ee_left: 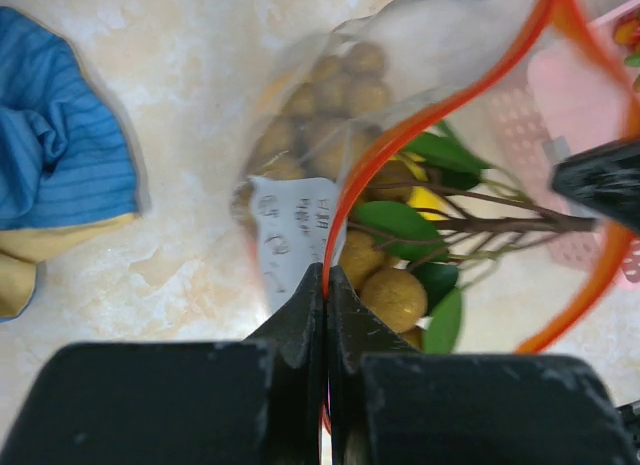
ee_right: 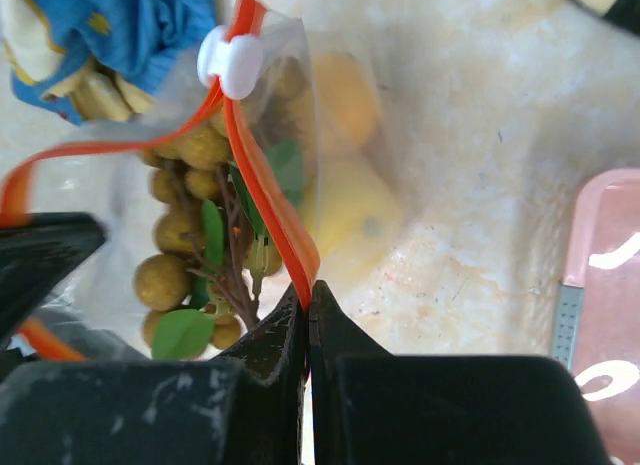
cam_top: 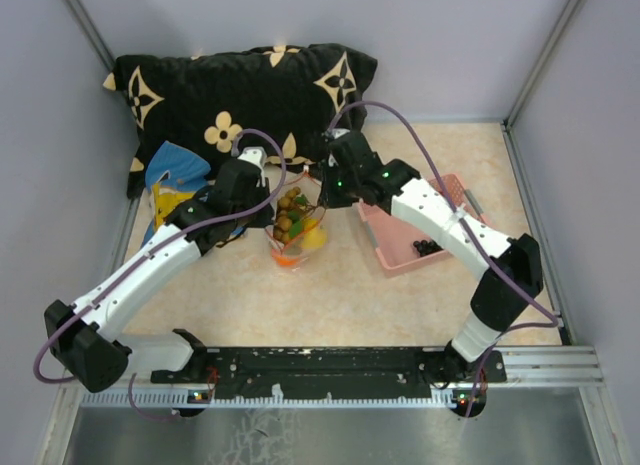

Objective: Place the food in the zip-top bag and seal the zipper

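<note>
A clear bag [cam_top: 290,235] with an orange zipper strip holds round brown fruits [ee_left: 390,297], green leaves with stems [ee_right: 183,333], and yellow and orange items [ee_right: 345,205]. My left gripper is shut on the near edge of the orange strip [ee_left: 360,165]. My right gripper is shut on the other edge of the orange strip [ee_right: 275,205], just below the white slider [ee_right: 232,63]. The bag's mouth gapes between the two grippers.
A pink basket [cam_top: 395,255] with dark items stands at the right. A blue and yellow cloth [cam_top: 170,185] lies at the left, a black patterned cushion [cam_top: 230,95] at the back. The front of the table is clear.
</note>
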